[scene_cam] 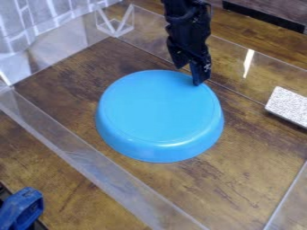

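Observation:
A large, glossy, light blue round object point(159, 115) lies on the wooden surface in the middle of the camera view. Behind it, at the top centre, the black robot arm reaches down, and its gripper point(191, 72) is low at the back right rim of the blue object. The fingertips are small and dark against the wood, so whether they are open or shut, or touch the rim, cannot be made out.
A pale speckled block point(286, 108) lies at the right edge. A dark blue item point(20, 208) is at the lower left corner. Clear panels border the wooden surface point(228, 189), which is bare around the blue object's front and left.

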